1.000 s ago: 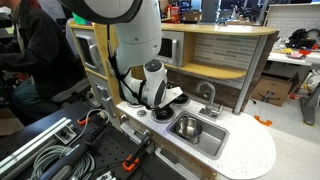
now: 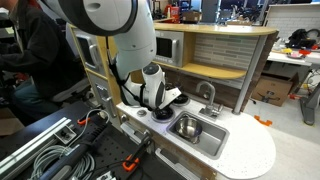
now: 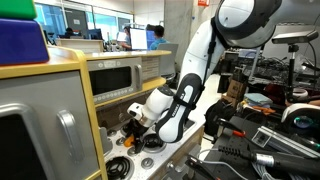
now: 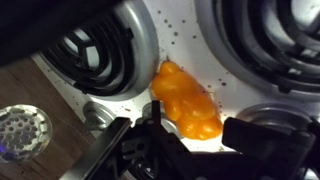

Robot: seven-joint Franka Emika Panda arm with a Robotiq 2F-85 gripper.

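Observation:
In the wrist view an orange item (image 4: 186, 103), shaped like a small vegetable or toy, lies on the white stovetop between black coil burners. My gripper is low over it, with dark fingers apart on either side of its lower end; whether they touch it cannot be made out. Exterior view 2 shows the orange item (image 3: 129, 142) as a small spot by the gripper. The white arm reaches down over the stove in exterior view 1, where the gripper is small and the item is hidden.
Right of the stove is a sink (image 2: 213, 137) with a metal pot (image 2: 188, 127) in it and a tall faucet (image 2: 207, 94) behind. Bare white counter (image 2: 248, 150) extends further right. A microwave (image 3: 122, 78) and shelf (image 2: 200, 65) stand behind the arm.
Across the exterior view 1 frames the arm stays over the stove with barely any visible shift. The pot and sink have not moved.

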